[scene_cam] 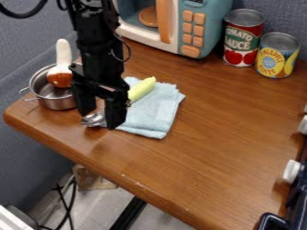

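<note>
The black gripper (103,112) is low over the left part of the wooden table, beside a metal utensil (92,120) at its fingers; whether it grips it I cannot tell. Behind it, a light blue cloth (151,118) lies on the table with a yellow banana (142,88) on it. A steel pot (48,93) stands at the left, with an orange object with a white handle (60,74) in it, partly behind the arm.
A toy microwave (192,27), a tomato can (241,40) and a yellow can (277,58) stand at the back. A dark appliance (288,193) is at the right edge. The middle and front right of the table (216,144) are clear.
</note>
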